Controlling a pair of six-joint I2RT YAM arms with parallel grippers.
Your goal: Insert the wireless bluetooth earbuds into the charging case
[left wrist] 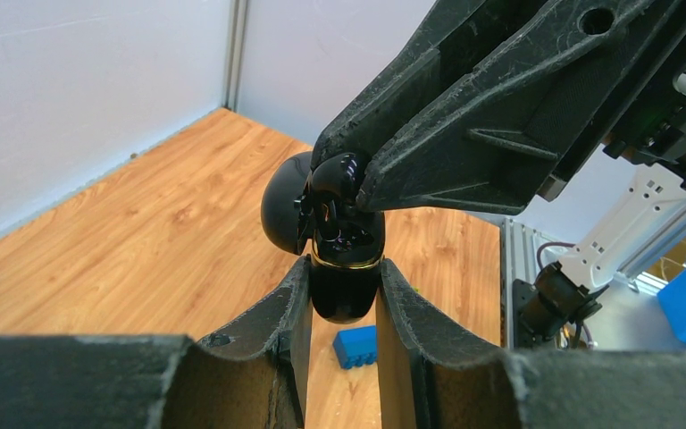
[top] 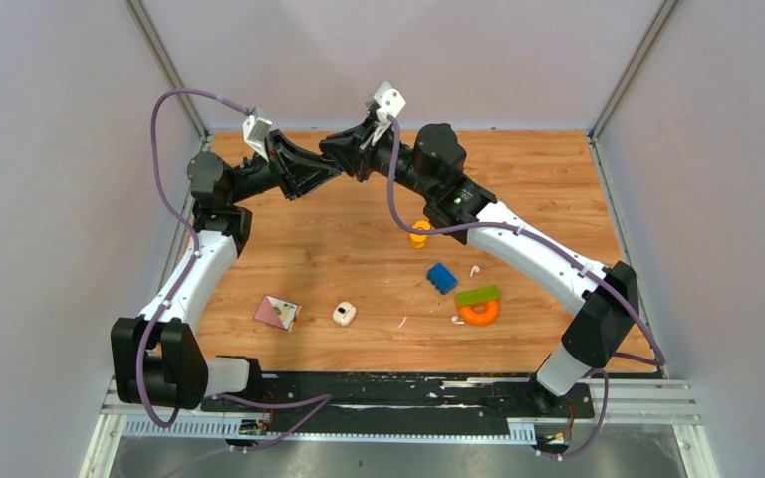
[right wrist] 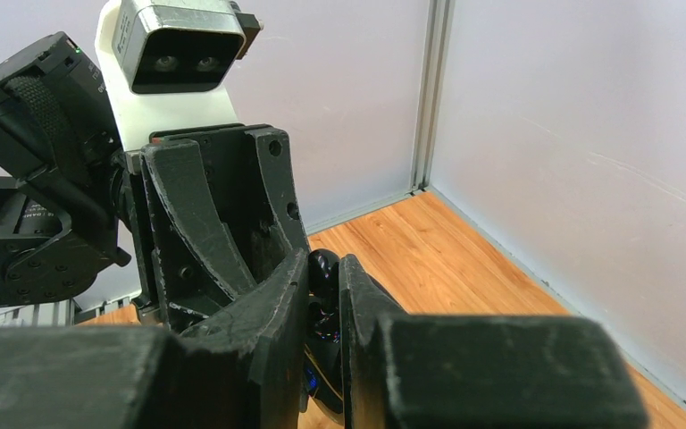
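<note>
In the top view the two grippers meet above the table's upper middle. My left gripper is shut on a glossy black charging case (left wrist: 341,250) with a gold band; its lid stands open. My right gripper reaches into the case from the other side, its fingertips close round a small black glossy piece that looks like an earbud (left wrist: 335,179). Whether those fingers press on it is hard to tell; they are nearly closed. How far the bud sits in the case is hidden.
On the wooden table (top: 329,249) lie a blue brick (top: 441,278), green block (top: 478,296), orange ring (top: 478,315), yellow piece (top: 420,234), white case (top: 344,314), small white bits and a pink card (top: 271,311). The middle is mostly clear.
</note>
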